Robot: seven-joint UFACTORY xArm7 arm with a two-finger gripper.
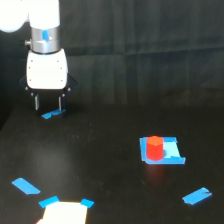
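Observation:
An orange-red hexagonal block (154, 148) rests at the left part of a small square outlined in blue tape (170, 160), which has a pale patch inside. Up at the left, well away from the block, hangs my white gripper (48, 103), pointing down. Its two thin fingers stand apart, so it is open, and no object shows between them.
Strips of blue tape mark the dark table: one (53, 114) below the gripper, one (26, 186) at left, another (197, 196) at lower right. A cream-coloured object (65, 213) is cut off by the bottom edge. The table's middle is clear.

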